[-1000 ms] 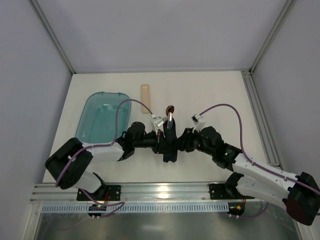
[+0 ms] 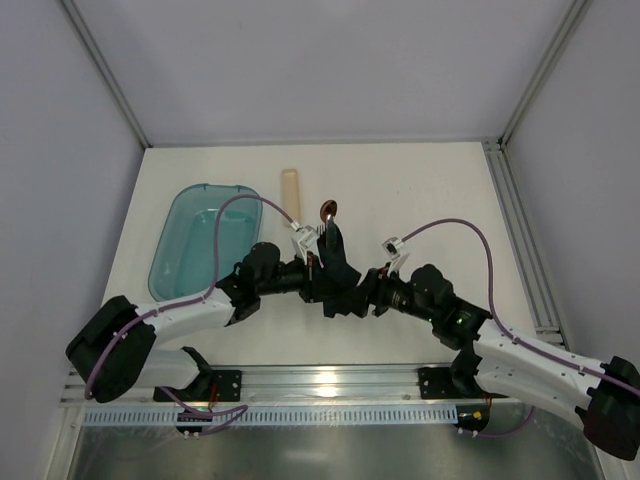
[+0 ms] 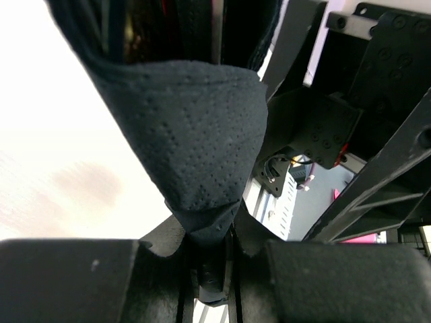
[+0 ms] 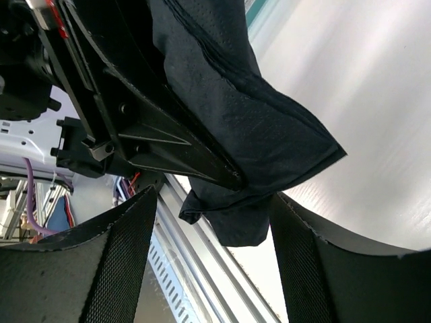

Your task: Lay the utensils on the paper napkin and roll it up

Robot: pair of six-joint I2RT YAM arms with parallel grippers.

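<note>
A dark paper napkin (image 2: 337, 262) is wrapped around the utensils at mid table. Out of its far end stick a copper spoon (image 2: 328, 209) and the tines of a fork (image 2: 320, 231). My left gripper is shut on the napkin, which bunches between its fingers in the left wrist view. My right gripper stands open; the loose flap of the napkin (image 4: 269, 134) lies in front of its fingertips, and one left gripper finger (image 4: 225, 176) presses against the cloth. The utensils' lower ends are hidden inside the napkin.
A teal bin (image 2: 205, 240) sits at the left of the table. A narrow wooden piece (image 2: 290, 195) lies behind the napkin. The right and far right of the white table (image 2: 430, 190) are clear.
My left arm has drawn left with the napkin and spoon, and the napkin now has a flap spreading to the right. The right gripper has shifted slightly and stands off the bundle's side.
</note>
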